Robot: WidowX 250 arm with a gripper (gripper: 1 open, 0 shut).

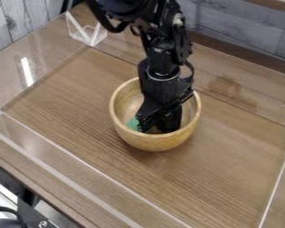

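Observation:
A light wooden bowl [156, 141] stands on the middle of the wooden table [74, 116]. My black gripper [157, 114] reaches down from the top into the bowl. A green object [134, 123] shows at the bowl's left inside, mostly hidden behind the gripper. The fingertips are dark and hidden inside the bowl, so whether they are open or shut on anything does not show.
A clear plastic holder [85, 30] stands at the back left. Grey wooden walls border the back. The table is free to the left, right and front of the bowl.

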